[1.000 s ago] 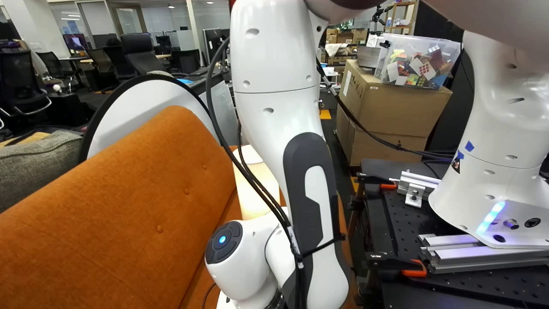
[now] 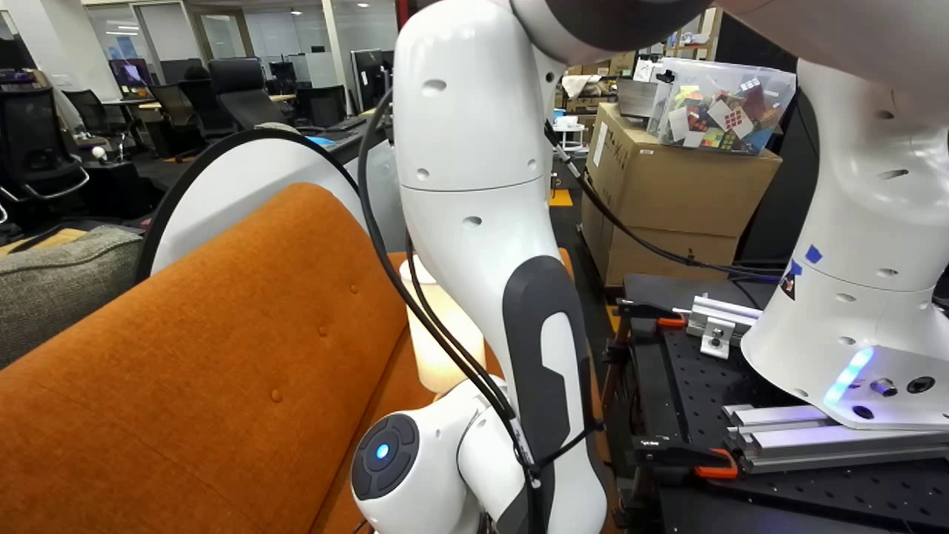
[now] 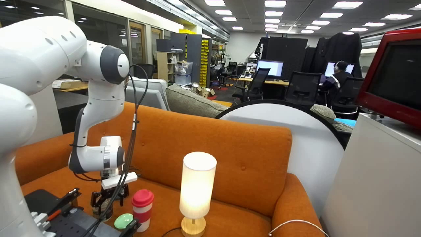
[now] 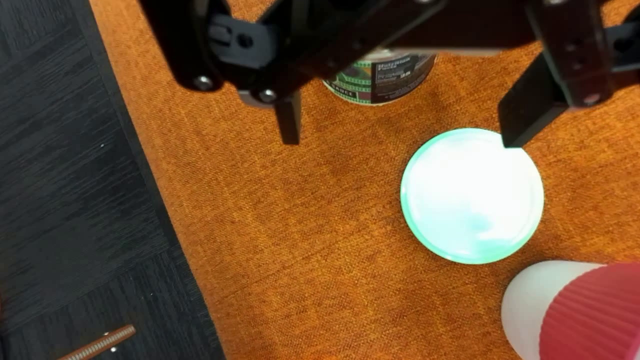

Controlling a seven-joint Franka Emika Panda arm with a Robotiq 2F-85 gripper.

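Observation:
My gripper is open over the orange sofa seat (image 4: 288,228), its two fingers wide apart in the wrist view. A jar with a dark and green label (image 4: 399,78) shows between and behind the fingers, its upper part hidden by the gripper body. Bare fabric shows on both sides of it. A pale green round lid (image 4: 474,198) lies flat beside the jar, overlapped in view by the right finger (image 4: 528,111). In exterior view 2 the gripper (image 3: 109,199) is low at the jar (image 3: 103,209), partly behind cables. Exterior view 1 does not show the gripper.
A red and white cup (image 3: 142,209) stands upright close to the lid. Further right is a lit lamp (image 3: 198,185) with a wooden base. The sofa backrest (image 3: 233,150) rises behind. Black cables (image 3: 132,146) hang along the arm.
In exterior view 1 the arm's forearm and wrist have moved lower than a second ago. The sofa and lamp have not moved.

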